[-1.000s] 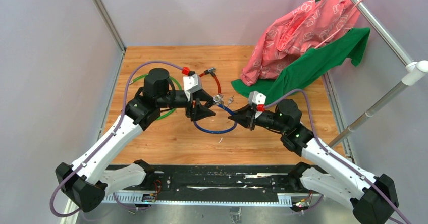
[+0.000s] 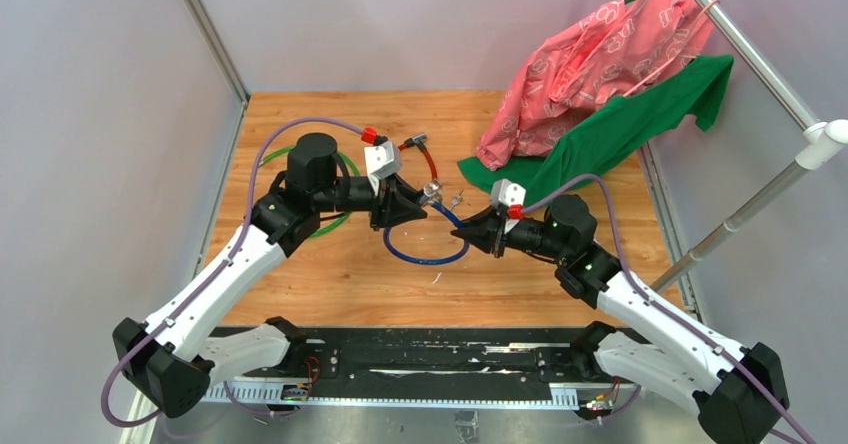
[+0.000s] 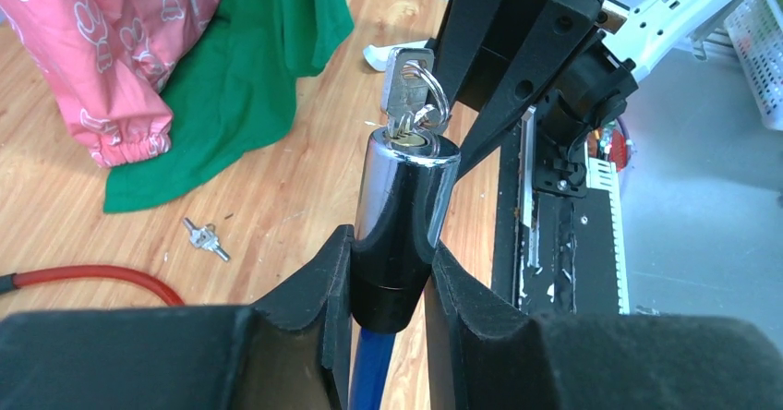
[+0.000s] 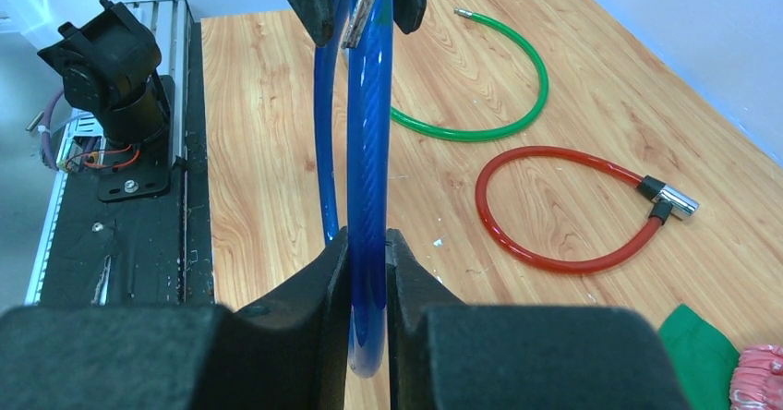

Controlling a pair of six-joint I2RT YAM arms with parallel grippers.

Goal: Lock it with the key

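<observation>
A blue cable lock (image 2: 425,260) is raised between my two grippers. In the left wrist view its silver-and-black lock cylinder (image 3: 399,216) stands upright between the fingers of my left gripper, with a key (image 3: 404,91) and ring in its top. The fingers look close around the cylinder; whether they grip it is hard to tell. My right gripper is shut on the blue cable (image 4: 369,124). A spare key pair (image 3: 205,240) lies on the table.
A red cable lock (image 4: 570,264) and a green cable (image 4: 462,133) lie on the wooden table (image 2: 300,294). Green cloth (image 2: 630,124) and pink cloth (image 2: 570,74) occupy the back right, beside a metal pole (image 2: 730,224).
My left gripper has shifted slightly at the lock head, its fingertips moving a little up in the top view. The right arm is unchanged.
</observation>
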